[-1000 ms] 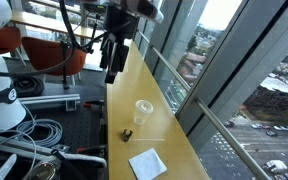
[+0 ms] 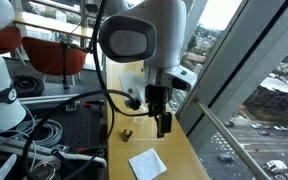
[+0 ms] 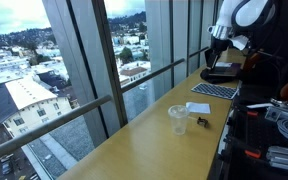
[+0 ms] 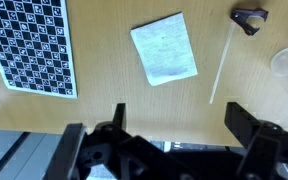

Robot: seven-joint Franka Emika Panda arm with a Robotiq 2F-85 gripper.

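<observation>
My gripper stands open above the table, with only bare wood and the table edge showing between its fingers. A white square cloth or paper lies flat, ahead of the fingers in the wrist view. To its right are a thin pale stick and a small dark object. The clear plastic cup stands upright on the table; the wrist view catches it at the right edge. In exterior view 1 the gripper partly hides the cup.
A black-and-white checkerboard lies on the table left of the white square. The long wooden table runs beside the windows, and its near half is clear in exterior view 2. Cables and equipment lie on the dark surface beside it.
In exterior view 1 the arm has swung right and come down, from left of the cup to in front of it. The white square and small dark object have not moved.
</observation>
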